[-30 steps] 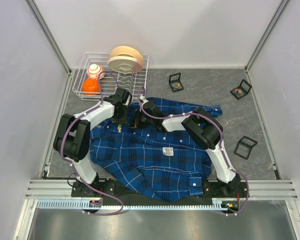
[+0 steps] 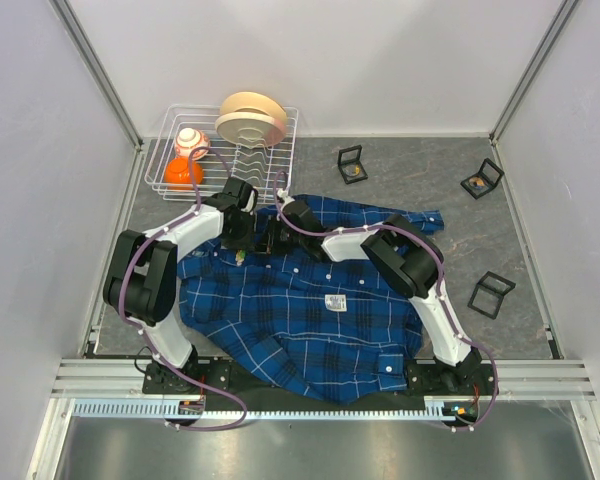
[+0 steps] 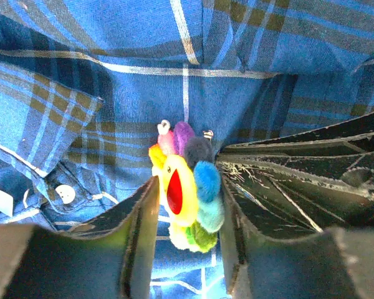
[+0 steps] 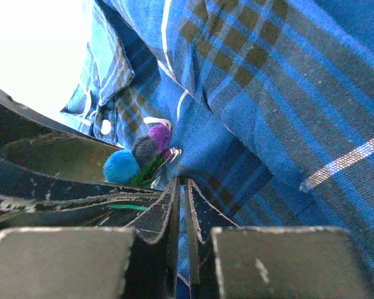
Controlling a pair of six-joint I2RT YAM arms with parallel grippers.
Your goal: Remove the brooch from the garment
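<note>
The blue plaid garment (image 2: pixel 310 320) lies spread over the table. Near its upper left is the brooch (image 3: pixel 182 184), a bundle of coloured fluffy balls with a yellow and red centre. It still lies against the cloth, with a metal pin end (image 4: pixel 174 153) showing beside the purple ball. My left gripper is part open, one finger on each side of the brooch; firm contact is hard to judge. Just to the right, my right gripper is shut on a fold of the garment, its tips down in the cloth.
A wire dish rack (image 2: pixel 160 180) with plates (image 2: pixel 250 128) and an orange bowl (image 2: pixel 180 170) stands behind the left arm. Small open black boxes (image 2: pixel 351 165) sit at the back and right. Bare grey table shows right of the garment.
My left gripper has shifted slightly left and toward the front near the brooch. The right arm and the spread of the garment look unchanged.
</note>
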